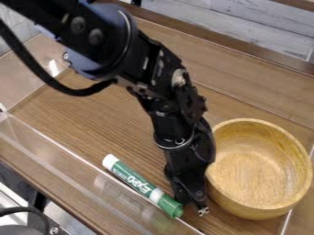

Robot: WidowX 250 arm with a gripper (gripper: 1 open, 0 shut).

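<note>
My black gripper (190, 197) reaches down to the wooden table between a green-and-white marker (143, 188) and a yellow bowl (260, 170), its tip close beside both. The fingertips look shut; I can make out nothing between them. The marker lies diagonally along the front of the table, left of the gripper, and the bowl sits at the right.
The wooden table (73, 119) is otherwise clear to the left and behind the arm. A transparent panel edge runs along the front left, with a black cable below it. A white wall stands at the back.
</note>
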